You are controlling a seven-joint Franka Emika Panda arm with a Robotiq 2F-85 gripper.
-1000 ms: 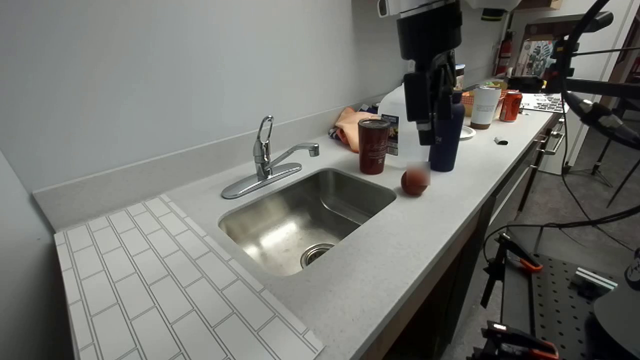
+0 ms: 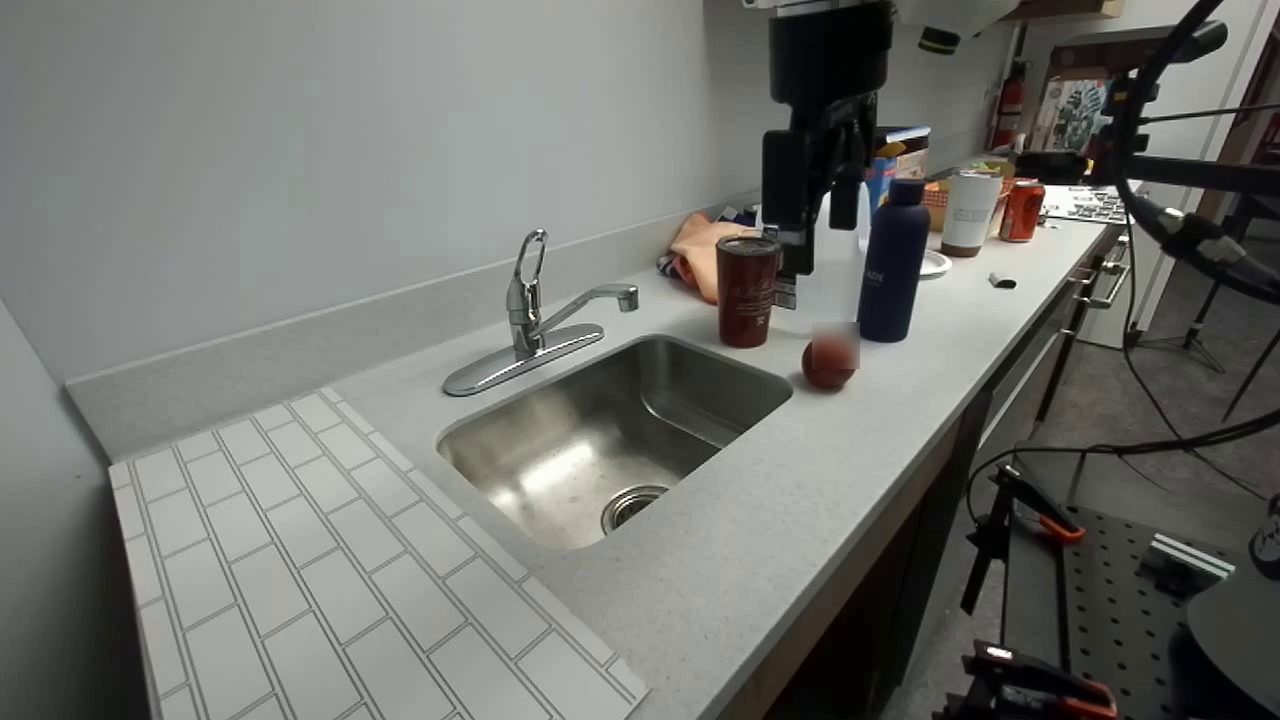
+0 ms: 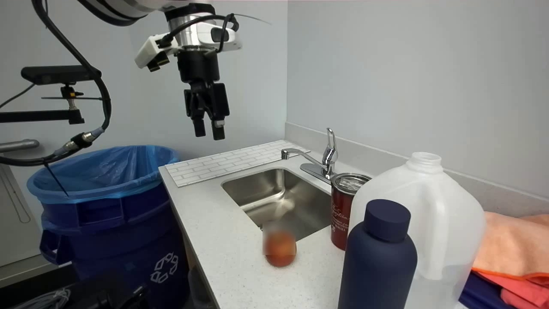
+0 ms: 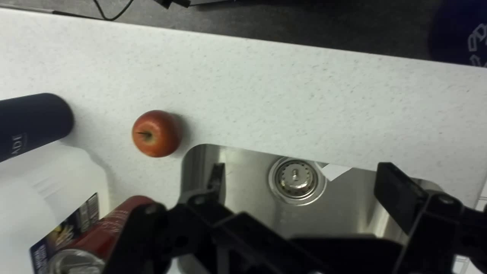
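A red apple (image 4: 156,134) rests on the counter just beyond one end of the steel sink (image 4: 246,214). Exterior view 2 shows the same apple (image 3: 280,251), partly blurred, by the sink's near edge. My gripper (image 3: 209,132) hangs well above the counter with its fingers apart and nothing between them. Seen from the wrist, the open gripper spans the sink and its drain, with the apple off to the left, outside the fingers. In exterior view 1 the gripper (image 2: 816,240) appears in front of the jug and tumbler.
Beside the apple stand a dark blue bottle (image 3: 378,257), a clear plastic jug (image 3: 447,216) and a dark red tumbler (image 3: 343,211). A chrome faucet (image 2: 528,314) rises behind the sink. White tile-patterned board (image 2: 324,564) covers the far end. The counter strip in front of the sink is clear.
In exterior view 1 my gripper has shifted left and slightly up, from in front of the blue bottle to nearer the tumbler. The apple has stayed in place.
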